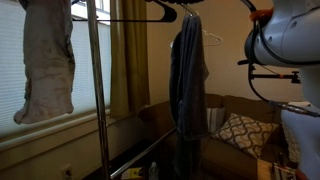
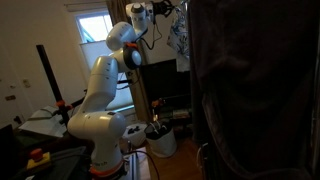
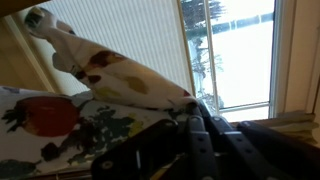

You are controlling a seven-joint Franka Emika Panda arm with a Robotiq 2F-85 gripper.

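A white garment printed with red and green flowers (image 3: 125, 85) fills the left of the wrist view and narrows to a gathered point at the fingertips. My gripper is shut, with that cloth pinched at its tip. Exterior view 1 shows the lower, pale part of the garment (image 1: 48, 75) hanging freely at the upper left, its top cut off by the frame. My gripper is out of that view. At the top of exterior view 2, the raised arm (image 2: 135, 45) reaches toward the patterned cloth (image 2: 178, 42); the fingers are too dark to make out there.
A metal rack post (image 1: 99, 90) stands close beside the garment. Dark clothing (image 1: 187, 90) hangs on a hanger, and a black hanger (image 1: 150, 17) is near the top. A window (image 3: 240, 60) lies behind the garment; a sofa with a patterned pillow (image 1: 243, 133) is at the back.
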